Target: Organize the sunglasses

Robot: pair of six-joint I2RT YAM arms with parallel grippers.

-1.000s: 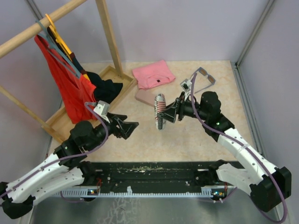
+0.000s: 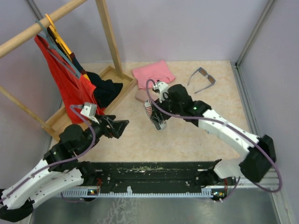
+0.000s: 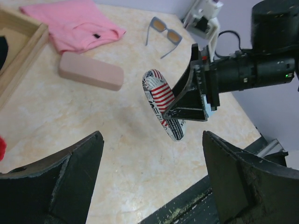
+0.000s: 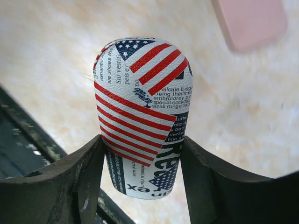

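Grey-framed sunglasses [image 2: 204,77] with dark lenses lie at the back right of the table, their temples unfolded. My right gripper is shut on a glasses case [image 4: 140,100] printed with flag stripes and newspaper lettering. Seen in the left wrist view, that case [image 3: 161,103] hangs tilted above the table, and it looks closed. My left gripper stands open, nothing between its fingers, nearer the front left and apart from the case.
A pinkish box [image 3: 91,71] lies behind the case, beside a folded pink cloth [image 2: 153,74]. At the left stands a wooden rack [image 2: 110,37] with hanging red and black clothes [image 2: 70,84]. The front middle of the table [image 2: 135,144] is clear.
Held in the right gripper, the case has tilted over, with the right wrist swinging inward and towards the back. My left gripper has drawn back to the left, away from the case.
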